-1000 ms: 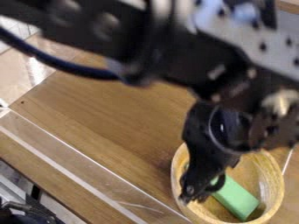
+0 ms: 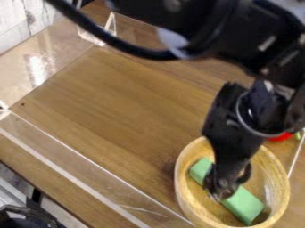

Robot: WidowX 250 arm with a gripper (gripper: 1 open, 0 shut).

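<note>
A round tan bowl [image 2: 274,187] sits at the lower right of the wooden table, with a green block [image 2: 242,203] lying inside it. My black gripper [image 2: 222,183] reaches down from the upper right into the bowl, over the upper-left part of the block. It is open; the view does not show its two fingers clearly, and they hide part of the block.
The wooden table [image 2: 102,111] is clear to the left of the bowl. A clear plastic edge runs along the lower left. A small red object [image 2: 281,137] is partly visible behind the gripper at right.
The arm has shifted up and to the right, uncovering more table at the top. The gripper tip has moved slightly right within the bowl, and a red object has come into view.
</note>
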